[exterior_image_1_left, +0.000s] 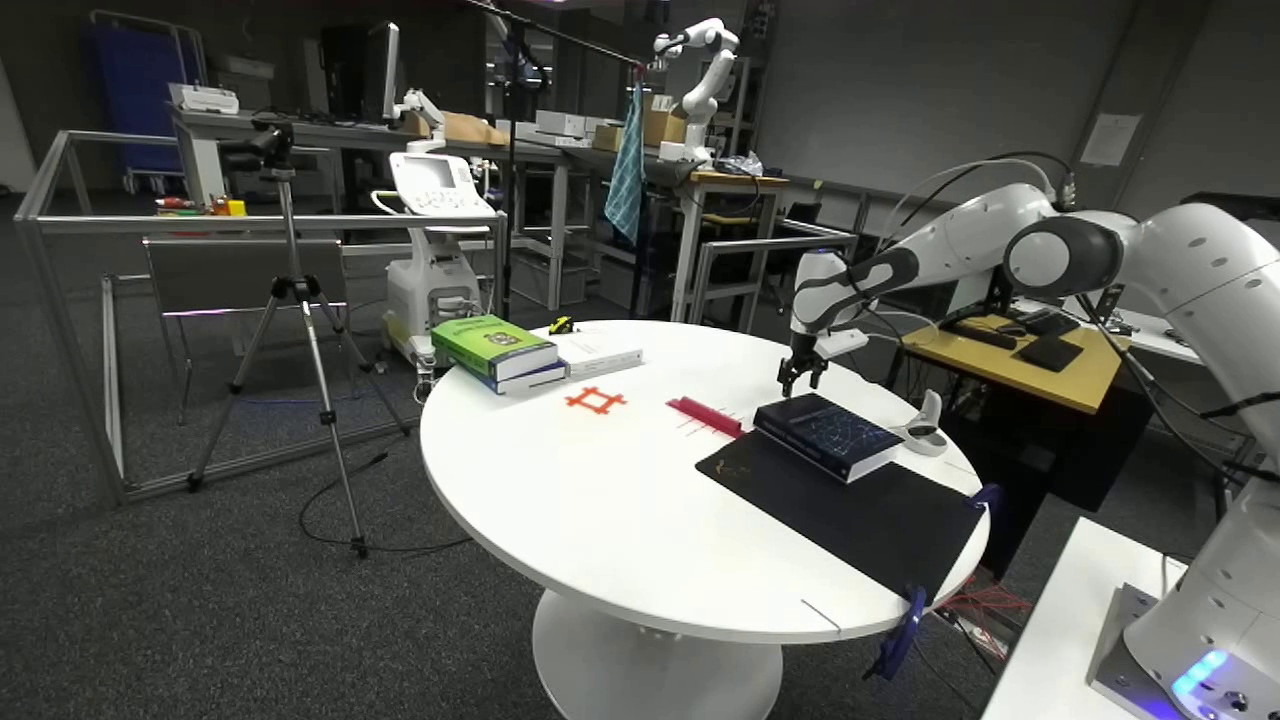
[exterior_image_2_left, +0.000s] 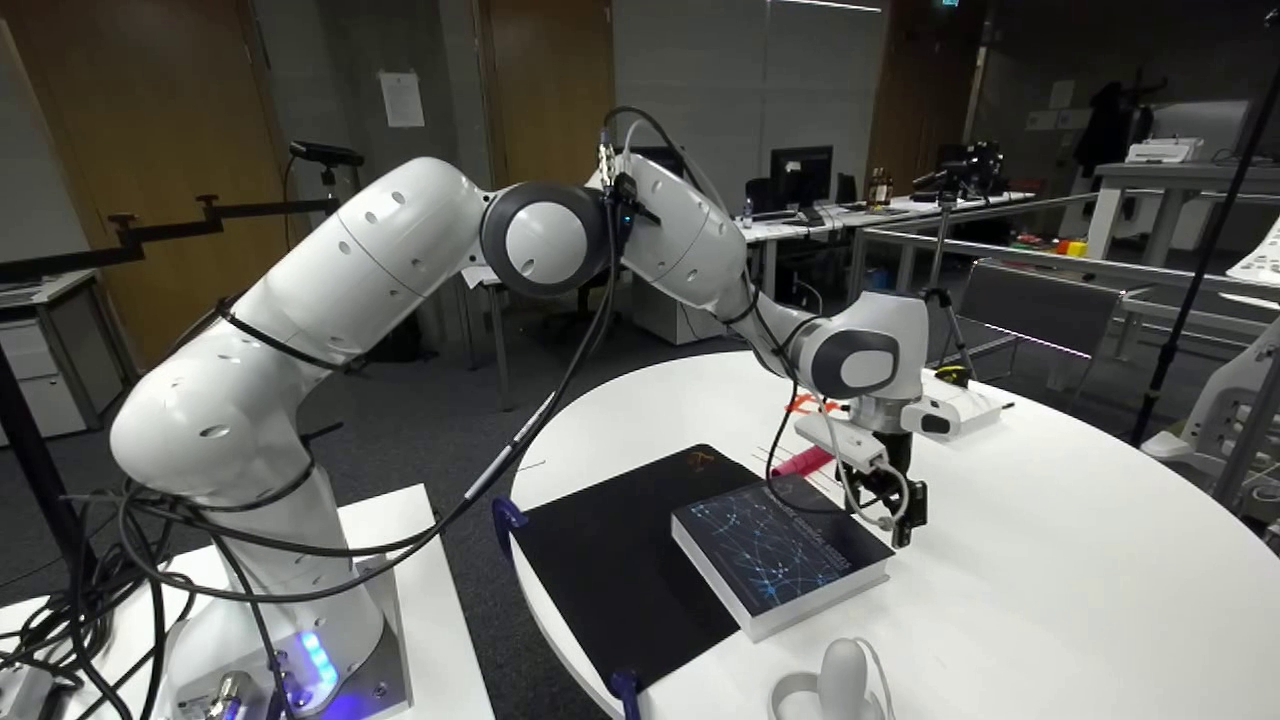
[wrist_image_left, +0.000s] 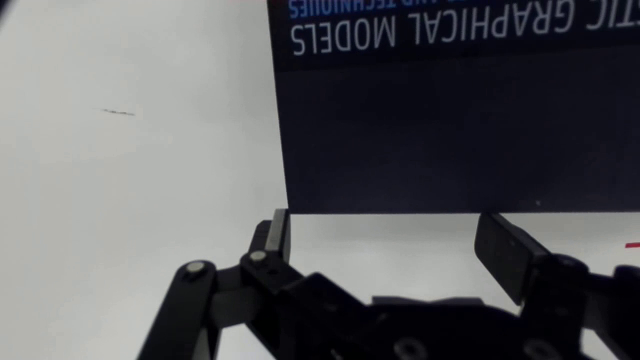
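A thick dark-blue book (exterior_image_1_left: 830, 434) lies flat, partly on the black mat (exterior_image_1_left: 840, 516) and partly on the white table. Its cover faces up with a network pattern, seen in exterior view 2. Just off the book's far edge, low over the table, is my gripper (exterior_image_1_left: 801, 384). In the wrist view the fingers of my gripper are wide apart, with their tips right at the edge of the book (wrist_image_left: 456, 138). Nothing is gripped between them; whether the tips touch the book I cannot tell.
A white hand controller (exterior_image_1_left: 924, 426) sits close to the book. Beside the mat lies a red strip (exterior_image_1_left: 705, 416). A green book (exterior_image_1_left: 494, 347) and a white book (exterior_image_1_left: 597, 353) are at the table's far left. The table's left front is clear.
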